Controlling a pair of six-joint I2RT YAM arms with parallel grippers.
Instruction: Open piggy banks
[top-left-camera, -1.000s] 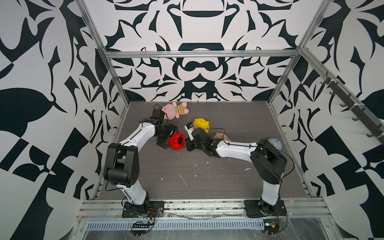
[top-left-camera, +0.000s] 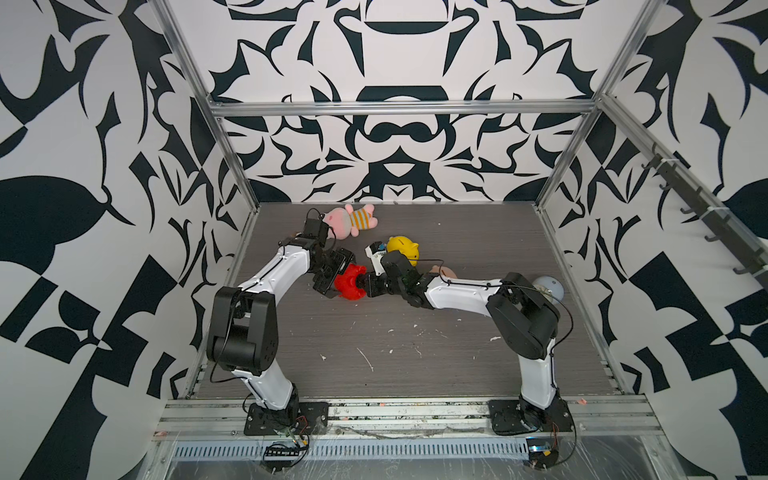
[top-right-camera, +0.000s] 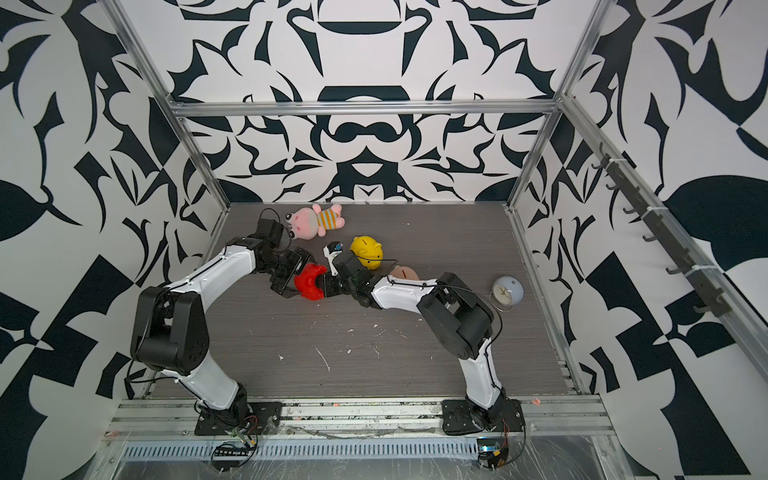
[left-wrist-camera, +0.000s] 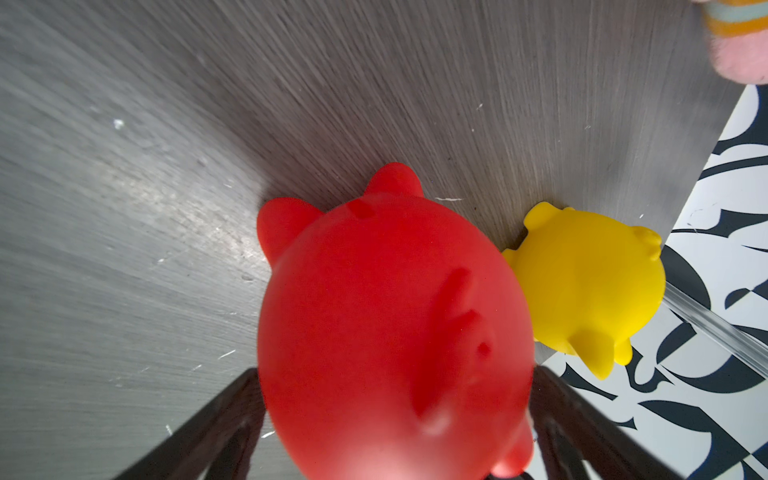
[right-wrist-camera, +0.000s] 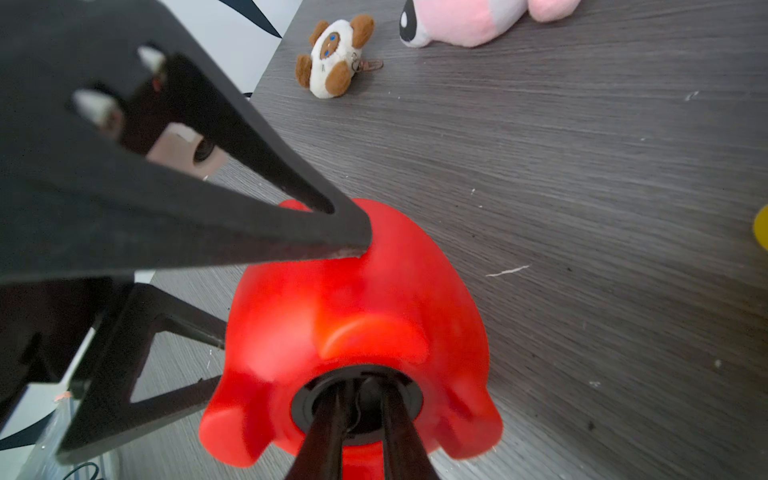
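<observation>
The red piggy bank (top-left-camera: 349, 281) (left-wrist-camera: 384, 320) (right-wrist-camera: 408, 280) lies between my grippers, its black plug facing my right gripper. My left gripper (top-left-camera: 336, 273) is open around it, a finger over its top in the right wrist view. My right gripper (top-right-camera: 320, 282) is shut, its fingertips at the dark plug's centre. A yellow piggy bank (top-left-camera: 402, 246) (left-wrist-camera: 596, 276) sits just behind.
A pink striped plush toy (top-right-camera: 316, 221) lies at the back, with a small brown-and-white plush (right-wrist-camera: 334, 60) near it. A tan object (top-right-camera: 404, 272) is behind the right arm and a pale round object (top-right-camera: 508, 290) at the right. The front of the table is clear.
My right gripper has moved left, up to the red piggy bank's plug. The left arm and the bank look unmoved.
</observation>
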